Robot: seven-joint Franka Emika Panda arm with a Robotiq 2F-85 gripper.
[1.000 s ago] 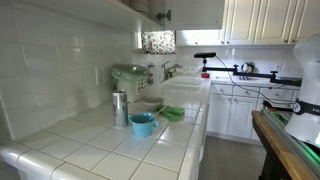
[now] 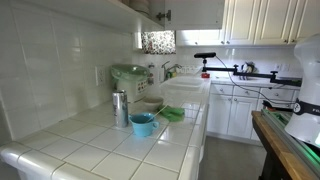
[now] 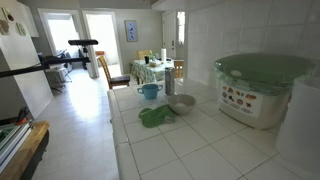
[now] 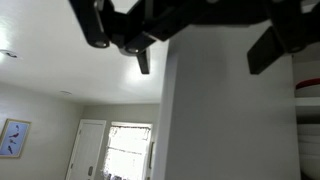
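Observation:
In the wrist view my gripper is open, its dark fingertips spread wide apart. Behind them rises a flat grey panel (image 4: pixel 225 115), which looks like an open cabinet door; whether a finger touches it I cannot tell. Neither exterior view shows the gripper. On the white tiled counter stand a light blue cup (image 2: pixel 143 125) and a tall metal canister (image 2: pixel 120 109). A green cloth (image 3: pixel 157 116) lies beside a pale bowl (image 3: pixel 181 103).
An upper cabinet door (image 2: pixel 196 14) hangs open above the counter. Against the wall stands a white bin (image 3: pixel 248 103) with a green lid (image 3: pixel 262 68). White shelves (image 4: pixel 309 130) show at the wrist view's right edge. The counter's front tiles (image 2: pixel 115 165) are bare.

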